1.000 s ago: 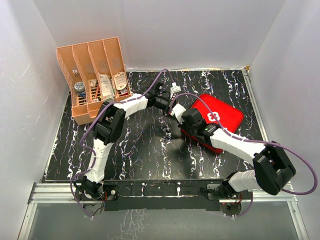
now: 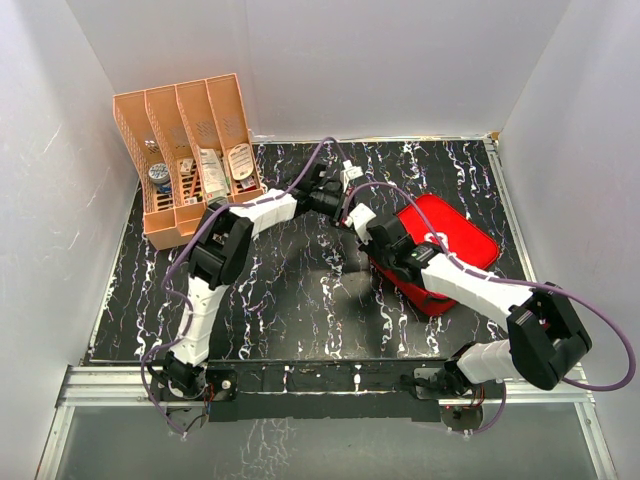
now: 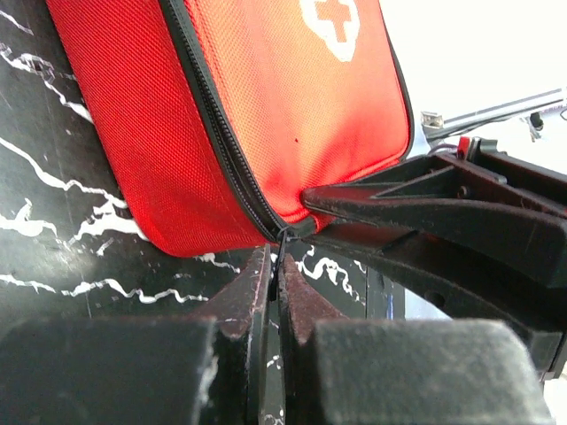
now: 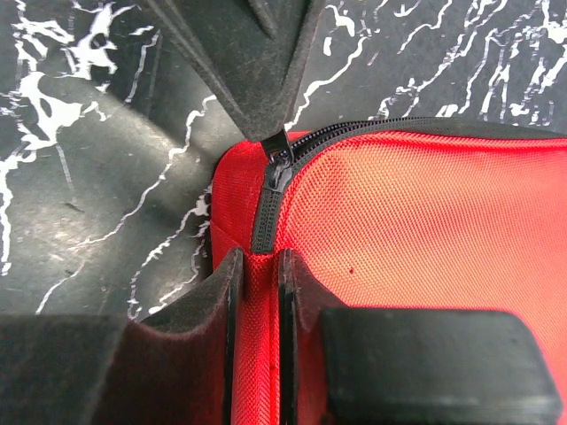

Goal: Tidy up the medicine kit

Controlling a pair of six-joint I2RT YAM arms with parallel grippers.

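A red first-aid bag (image 2: 453, 232) with a white cross and black zipper lies on the right side of the table. Its zipper pull (image 3: 283, 235) sits at one corner of the bag. At that corner my left gripper is shut on the pull tab, with its tips just outside the fabric. My right gripper has the bag's edge in a narrow gap between its fingers, beside the zipper, and the red cloth fills that gap. The bag's zipper track (image 4: 266, 221) runs closed up to the slider near the left gripper's tip.
An orange divided organizer (image 2: 160, 228) stands at the back left, holding a round jar (image 2: 159, 175), a white box (image 2: 213, 172) and other small items. Both grippers are close together near the bag's corner. The front middle of the dark marbled table is clear.
The bag has shifted and turned a little toward the right and front, its far right corner moving outward. Both arms stay almost where they were, with the right gripper moving slightly.
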